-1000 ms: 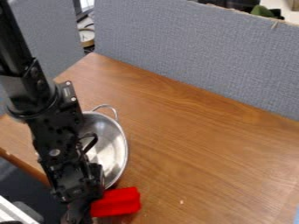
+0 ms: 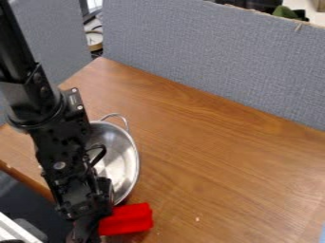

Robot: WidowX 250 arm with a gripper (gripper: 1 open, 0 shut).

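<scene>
My black arm reaches down from the upper left, its gripper point(image 2: 91, 224) low at the bottom left, beside a red object point(image 2: 127, 219) at the table's near edge. The fingers are mostly hidden by the arm, and I cannot see whether anything sits between them. A silver metal pot point(image 2: 120, 158) with a loop handle stands on the wooden table point(image 2: 222, 166), partly behind the arm.
A grey padded barrier point(image 2: 216, 57) runs along the back, with another at the left. A white edged item point(image 2: 15, 233) is at the bottom-left corner. The centre and right of the table are clear.
</scene>
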